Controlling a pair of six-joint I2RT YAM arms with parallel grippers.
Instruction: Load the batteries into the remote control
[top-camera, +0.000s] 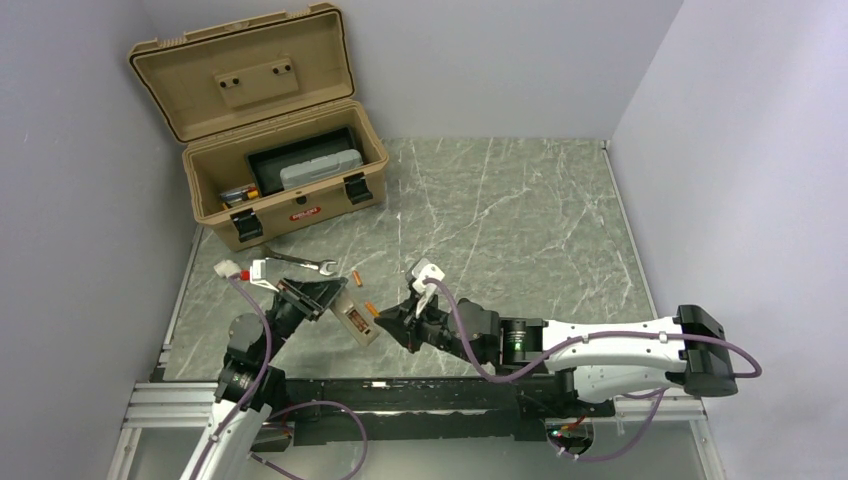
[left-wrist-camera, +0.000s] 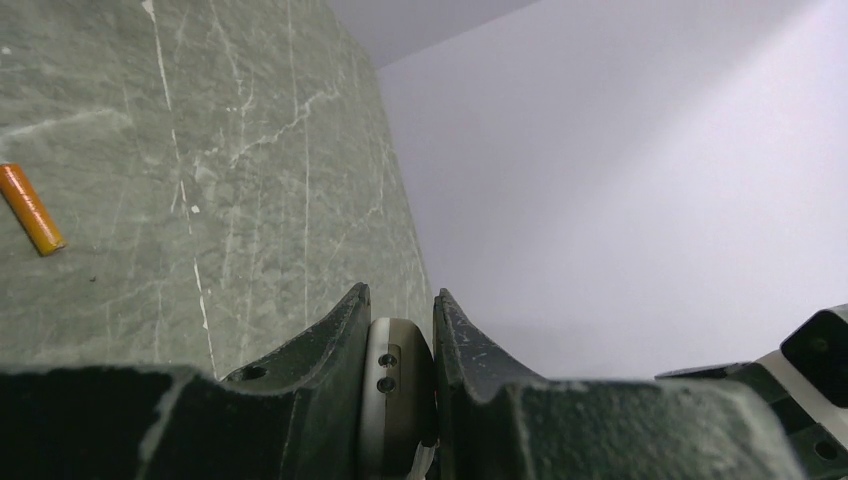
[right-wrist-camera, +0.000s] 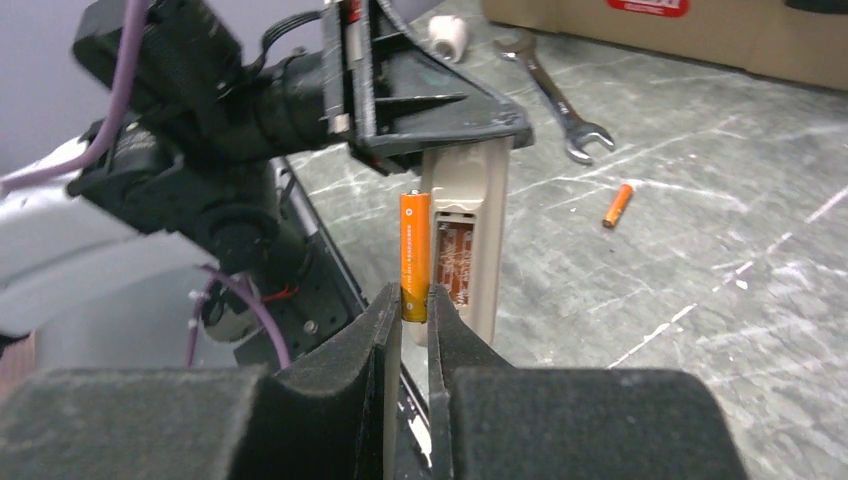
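The grey remote (top-camera: 353, 320) is held by my left gripper (top-camera: 330, 295) at one end, its battery bay facing up with orange-brown contents showing. In the left wrist view the shut fingers grip the remote's end (left-wrist-camera: 395, 400). My right gripper is shut on an orange battery (right-wrist-camera: 414, 250), which stands upright in its wrist view, in front of the open bay (right-wrist-camera: 455, 258); whether they touch I cannot tell. A loose battery (right-wrist-camera: 618, 205) lies on the grey table beside them.
An open tan toolbox (top-camera: 290, 200) stands at the back left. A wrench (top-camera: 300, 261) and a small white item (top-camera: 228, 269) lie in front of it. The middle and back right of the table (top-camera: 510, 220) are clear.
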